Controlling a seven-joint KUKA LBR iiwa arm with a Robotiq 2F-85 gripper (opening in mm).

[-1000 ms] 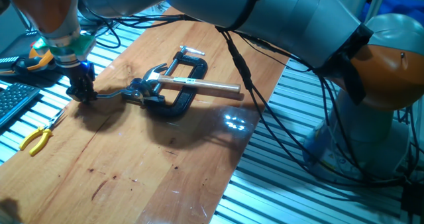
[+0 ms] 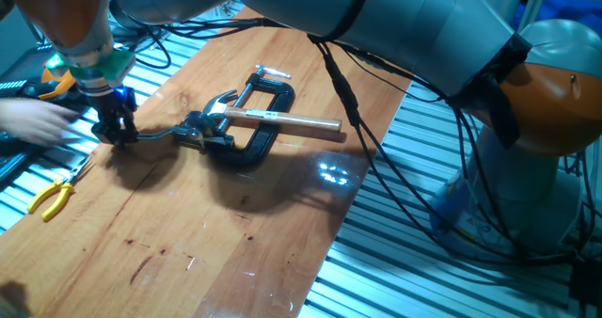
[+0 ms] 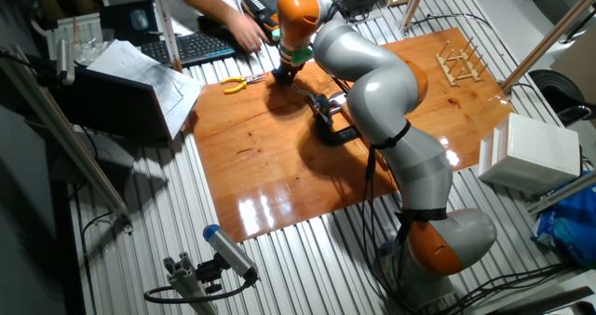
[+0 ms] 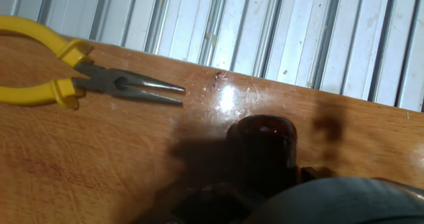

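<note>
My gripper (image 2: 115,135) is low over the far left part of the wooden table, pointing down. Whether its fingers are open or shut does not show. A thin bent metal rod (image 2: 155,135) runs from beside the fingers towards the clamp; I cannot tell if it is gripped. A hammer (image 2: 292,120) with a wooden handle lies across a black C-clamp (image 2: 252,154), right of the gripper. Yellow-handled pliers (image 4: 63,58) rest near the table edge, apart from the gripper. In the wrist view, a dark rounded part (image 4: 265,128) and a grey curved shape (image 4: 344,201) hide the fingertips.
A person's hand (image 3: 247,33) is beyond the table edge, by the keyboard (image 3: 191,49) and close to the arm. A wooden peg rack (image 3: 458,65) stands at another corner. Cables (image 2: 353,111) hang from the arm. The table's near part (image 2: 179,252) is clear.
A person's hand has come in from the left, over the keyboard beside the table. The arm, hammer, clamp and pliers look almost unmoved.
</note>
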